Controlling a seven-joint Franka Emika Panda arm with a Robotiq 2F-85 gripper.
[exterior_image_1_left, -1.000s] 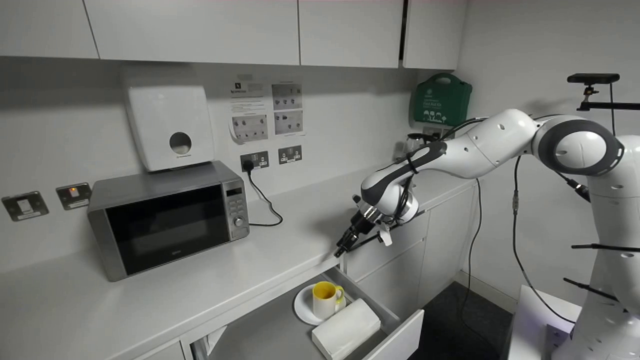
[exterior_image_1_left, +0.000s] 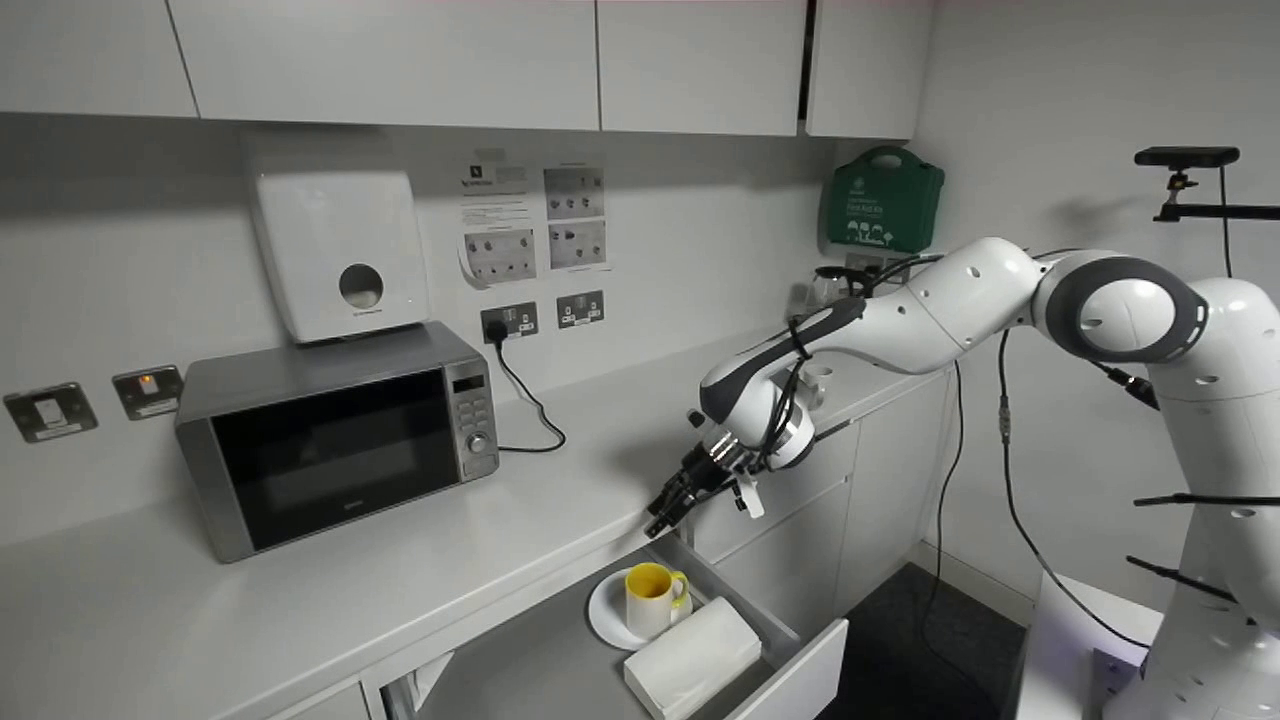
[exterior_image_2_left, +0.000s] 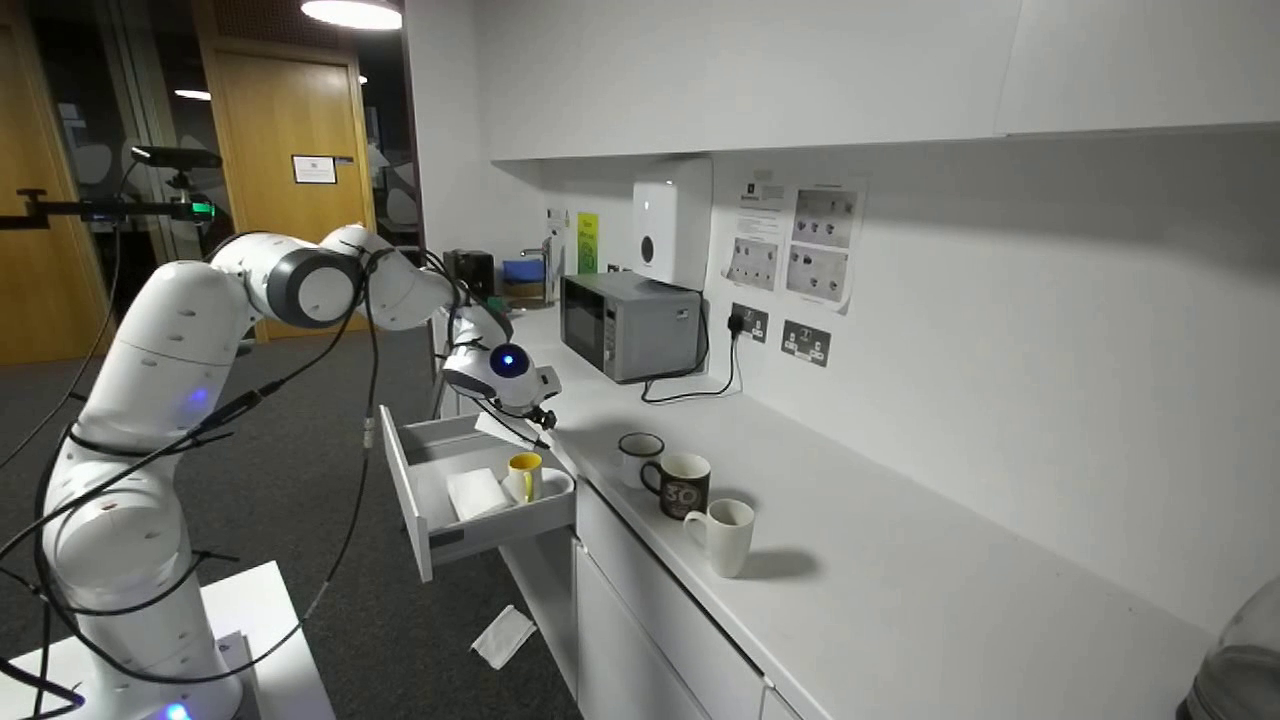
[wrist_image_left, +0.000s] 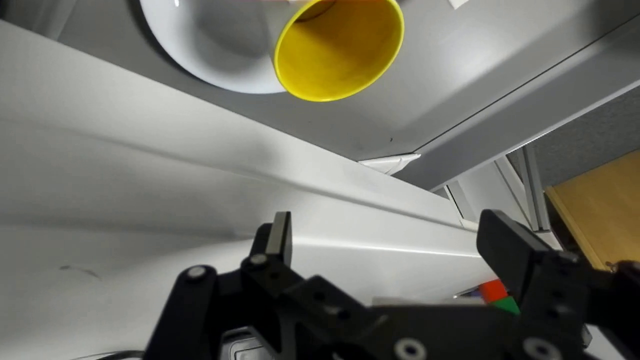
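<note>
My gripper (exterior_image_1_left: 674, 514) hangs over the counter's front edge, just behind and above the open drawer (exterior_image_1_left: 516, 654). In the wrist view its two fingers (wrist_image_left: 279, 237) stand wide apart, with only the pale cabinet front visible between them. Inside the drawer a white mug with a yellow interior (wrist_image_left: 345, 51) stands upright on or against a white plate (exterior_image_1_left: 608, 612). A white block-like packet (exterior_image_1_left: 693, 660) lies beside the mug, toward the drawer front. The gripper touches neither mug nor plate.
Several mugs, among them a white mug (exterior_image_2_left: 727, 536) and a black mug (exterior_image_2_left: 683, 485), stand on the counter. A microwave (exterior_image_1_left: 342, 432) sits against the wall. White paper (exterior_image_2_left: 504, 636) lies on the floor. Much of the counter is clear.
The arm has moved left and slightly down in exterior view 1, bringing the gripper closer to the mug. Drawer, mug, plate and packet have stayed put.
</note>
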